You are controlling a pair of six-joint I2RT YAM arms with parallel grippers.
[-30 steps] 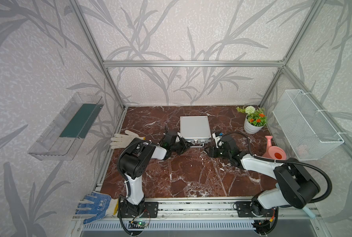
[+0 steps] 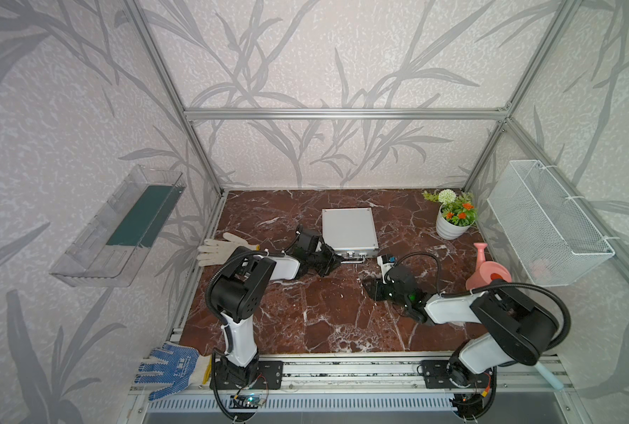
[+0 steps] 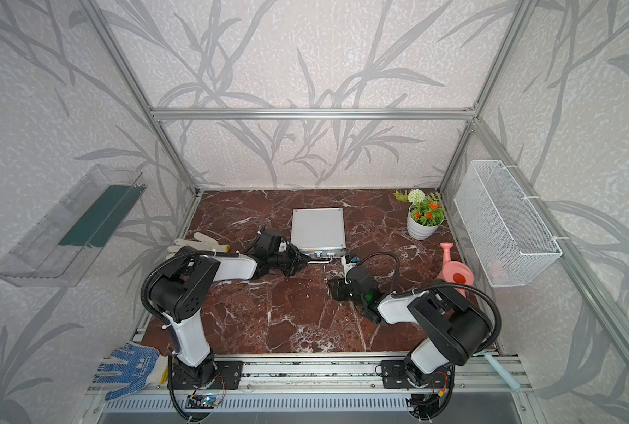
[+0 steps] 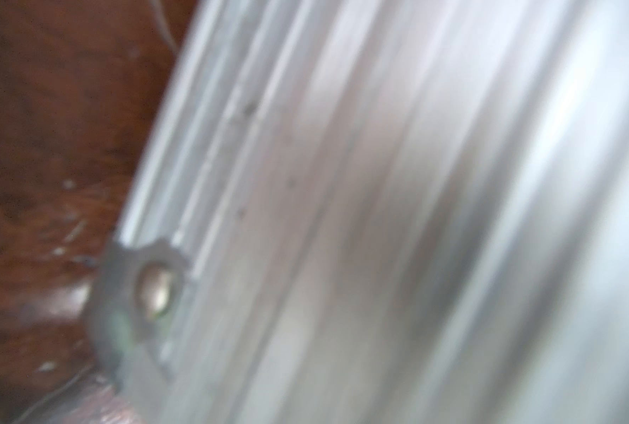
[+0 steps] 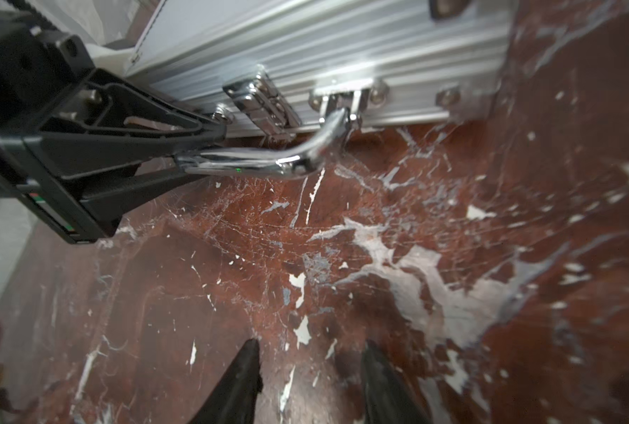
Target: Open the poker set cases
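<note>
The silver poker set case (image 2: 348,227) lies closed at the back centre, handle and latches toward me. My left gripper is shut on the case's chrome handle; in the left wrist view the case side (image 4: 272,212) fills the frame, blurred. A latch (image 5: 257,99) shows beside the handle hinge. My right gripper is part open with nothing between its fingers, in front of the case and a little right, over bare table.
A flower pot (image 2: 452,224) and pink watering can (image 2: 488,274) stand on the right. Gloves (image 2: 219,251) lie at the left. Wire baskets hang on both side walls. The front middle of the table (image 2: 342,325) is clear.
My right gripper has moved toward the front, away from the case. My left gripper stays at the handle with little visible movement.
</note>
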